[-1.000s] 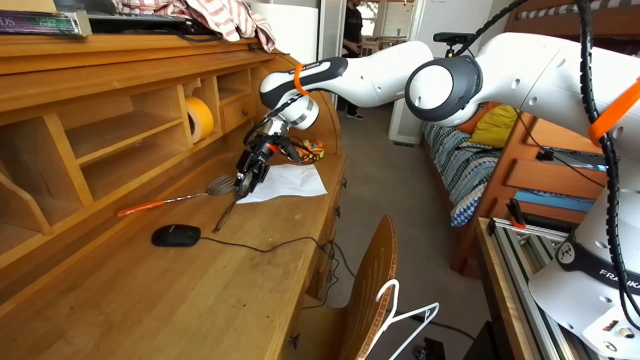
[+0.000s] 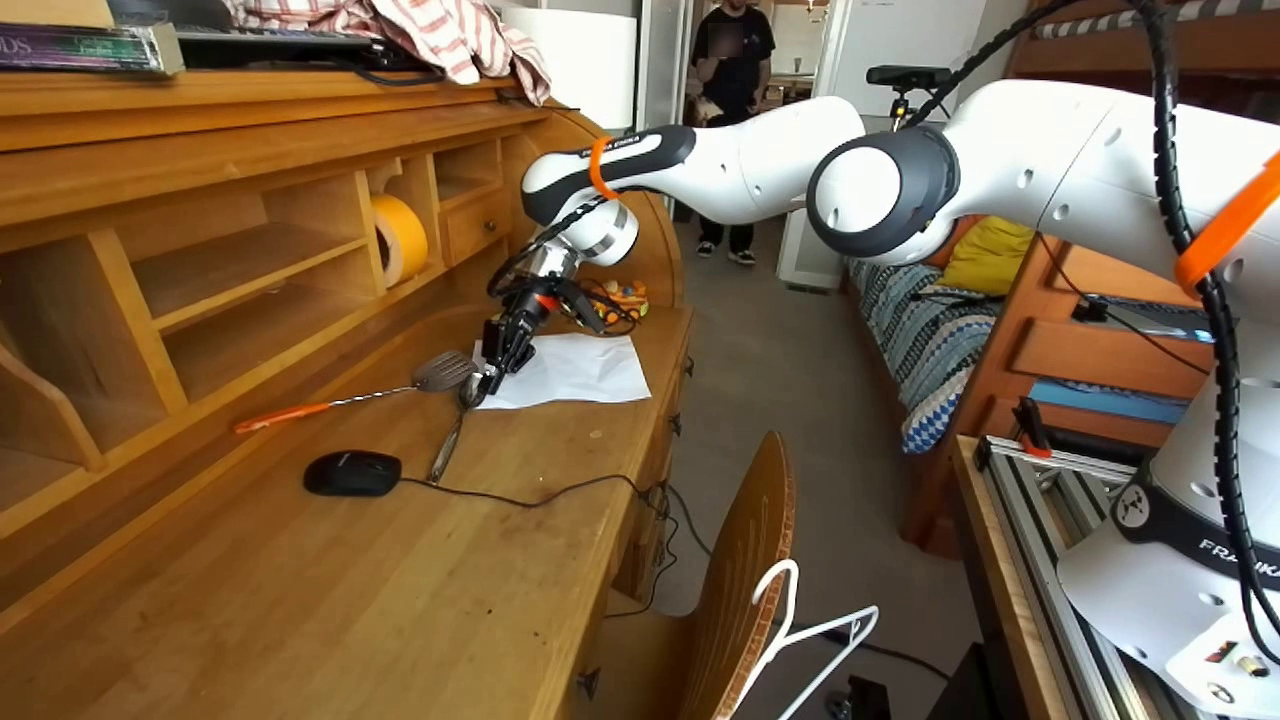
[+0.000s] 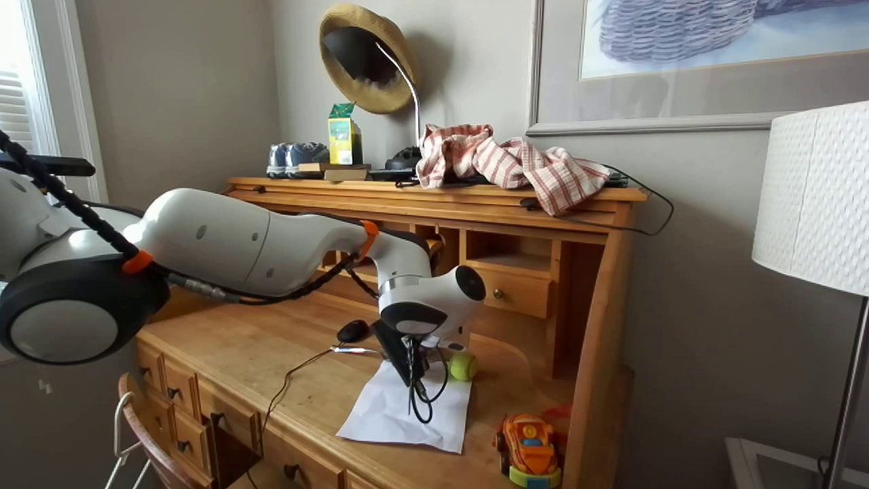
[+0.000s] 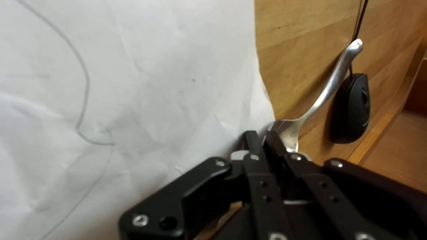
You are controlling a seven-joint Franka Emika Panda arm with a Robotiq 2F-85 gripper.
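Note:
My gripper is low over the desk at the paper's edge, its fingertips close together, shut on the head of a silver spoon-like utensil (image 4: pixel 329 86). The utensil's handle points away from the fingers toward the black mouse (image 4: pixel 352 108); part of its head is hidden by the fingers. In exterior view 1 the utensil's handle (image 2: pixel 447 448) slants down the desk below my gripper (image 2: pixel 481 382). A crumpled white paper sheet (image 2: pixel 570 368) lies beside the gripper. In exterior view 2 the gripper's tips are hidden behind the wrist.
An orange-handled spatula (image 2: pixel 286 415) lies to the left of the gripper. The mouse's cable (image 2: pixel 540 498) runs across the desk. A tennis ball (image 3: pixel 462 367) and an orange toy car (image 3: pixel 529 448) sit near the desk's right end. The desk's front left is clear.
My gripper has shifted slightly. The utensil's handle has swung a little toward the mouse cable, and its shiny head shows more clearly at the fingertips.

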